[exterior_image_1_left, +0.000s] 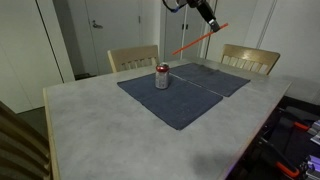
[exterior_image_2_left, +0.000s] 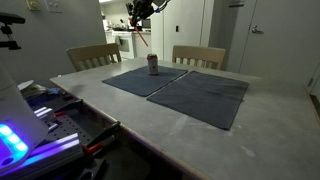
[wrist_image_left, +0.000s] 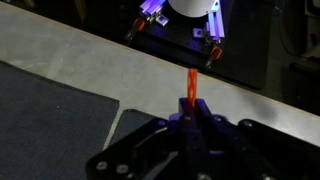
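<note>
An orange-red stick (exterior_image_1_left: 195, 43) is held in the air by my gripper (exterior_image_1_left: 213, 27), which is shut on it near the upper right end. It slants down to the left, above the far part of the table. In the wrist view the stick (wrist_image_left: 192, 88) rises up from between the dark fingers. A can with a red top (exterior_image_1_left: 162, 77) stands upright on the dark mat, below and left of the stick's lower end. Exterior view 2 shows the same can (exterior_image_2_left: 153, 64) under the stick (exterior_image_2_left: 142, 36), with a gap between them.
Dark mats (exterior_image_1_left: 185, 107) lie flat on the pale table (exterior_image_1_left: 100, 135), whose near left area is bare. Wooden chairs (exterior_image_1_left: 134, 58) stand along the far side. The robot's base (wrist_image_left: 195, 8) is at the table's edge.
</note>
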